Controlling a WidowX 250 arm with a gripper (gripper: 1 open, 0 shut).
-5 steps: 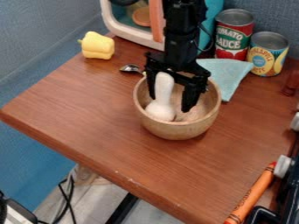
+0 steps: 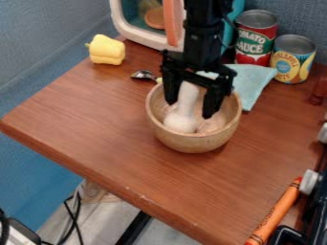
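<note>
My black gripper (image 2: 193,91) is over the wooden bowl (image 2: 192,141), its fingers down at either side of a white, elongated object (image 2: 182,113) standing in the bowl. Whether the fingers are closed on it is hard to tell. A second pale object (image 2: 215,122) lies in the bowl beside it, partly hidden.
A yellow pepper (image 2: 106,50) and a small dark item (image 2: 143,76) are at the back left. Cans (image 2: 255,40), a cloth (image 2: 250,79) and a toy oven stand behind. An orange crayon (image 2: 282,211) lies at the right. The front-left table is clear.
The gripper has moved slightly over the bowl.
</note>
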